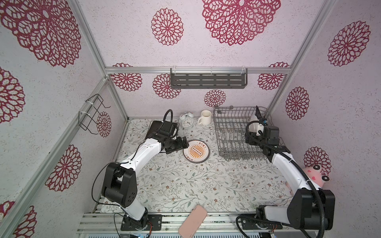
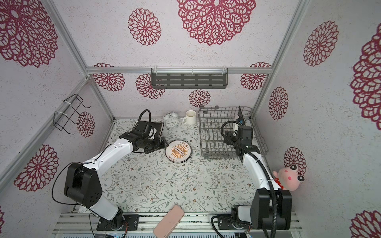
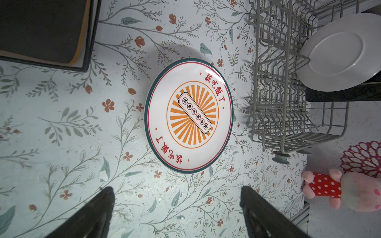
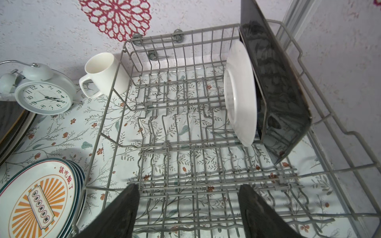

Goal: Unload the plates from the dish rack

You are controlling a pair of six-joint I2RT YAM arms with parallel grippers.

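Observation:
A plate with an orange sunburst lies on the table left of the wire dish rack (image 1: 226,152); in the right wrist view it appears stacked on others. A white plate (image 4: 240,91) stands on edge at the rack's right, beside a dark upright board (image 4: 277,99). My left gripper (image 1: 179,143) is open with nothing between its fingers, just left of the plate pile. My right gripper is over the rack, facing the upright plate, its fingers apart and empty.
A white mug (image 1: 204,117) and an alarm clock (image 1: 186,120) stand at the back. Dark boards (image 1: 156,129) lie at back left. A pink plush toy (image 2: 287,178) is at the right wall. The front table is clear.

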